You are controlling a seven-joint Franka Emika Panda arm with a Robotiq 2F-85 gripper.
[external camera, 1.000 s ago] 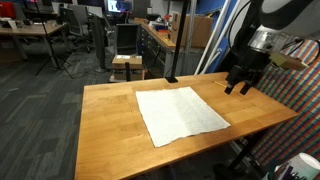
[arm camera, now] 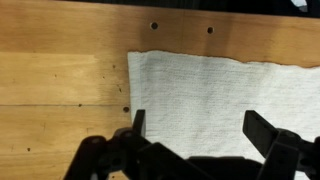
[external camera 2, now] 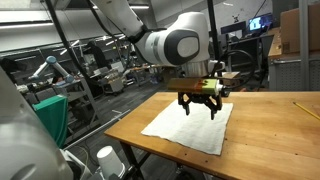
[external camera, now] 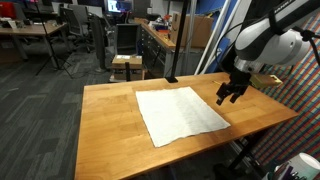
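Observation:
A white cloth (external camera: 180,112) lies spread nearly flat on the wooden table. My gripper (external camera: 229,97) hangs above the table, near the cloth's right side in the first exterior view. From the second exterior view, the open gripper (external camera 2: 199,106) appears over the cloth (external camera 2: 190,125), with its fingers apart. Looking down from the wrist, I see the cloth (arm camera: 200,95) below, one corner at the upper left, and its lower part hidden behind the gripper. Nothing sits between the black fingers.
Bare wooden tabletop (external camera: 105,130) surrounds the cloth, with wide free room on its left in the first exterior view. A thin yellow stick (external camera 2: 306,110) lies at the table's far right in the second exterior view. Chairs and desks stand beyond the table.
My arm has moved lower and slightly left in the first exterior view, bringing the gripper down closer to the table. The cloth has not visibly moved.

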